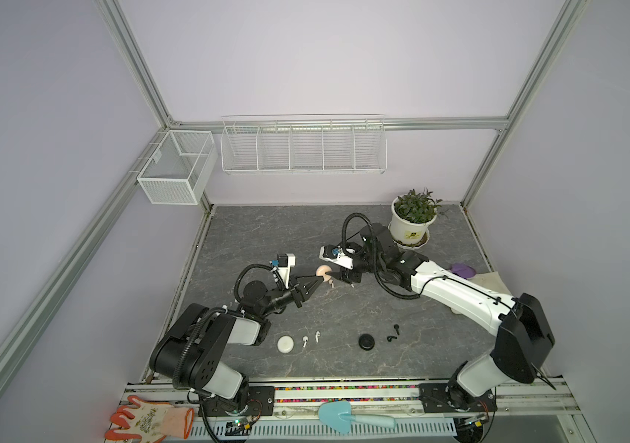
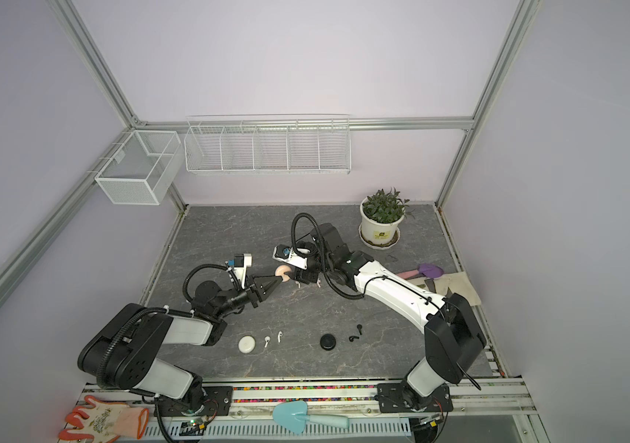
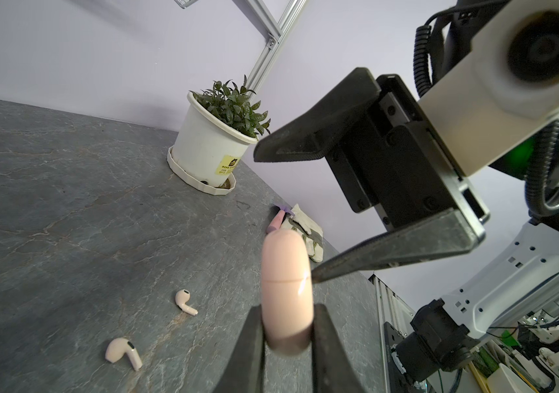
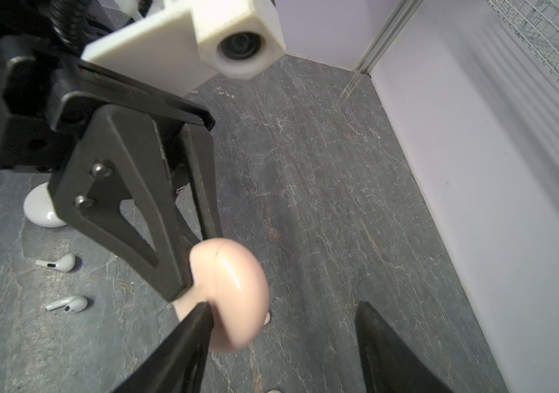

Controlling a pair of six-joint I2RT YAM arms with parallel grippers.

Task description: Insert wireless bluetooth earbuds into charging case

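Note:
A peach charging case (image 3: 286, 288), rounded and with its lid seam showing, hangs above the table with my left gripper (image 1: 322, 277) shut on its lower edge. My right gripper is open, its fingers apart; in the right wrist view the case stands by one of its fingers (image 4: 184, 347), and whether they touch I cannot tell. Two peach earbuds (image 3: 122, 351) lie on the table below, seen in the left wrist view. Also on the table are a white case (image 1: 285, 344) with two white earbuds (image 1: 304, 342), and a black case (image 1: 366, 342) with two black earbuds (image 1: 391, 339).
At the back right stands a potted plant (image 1: 412, 217). A purple-headed tool (image 2: 431, 271) lies by a cloth glove (image 2: 456, 288) at the right edge. Wire baskets (image 1: 304, 146) hang on the back wall. The table's back left is clear.

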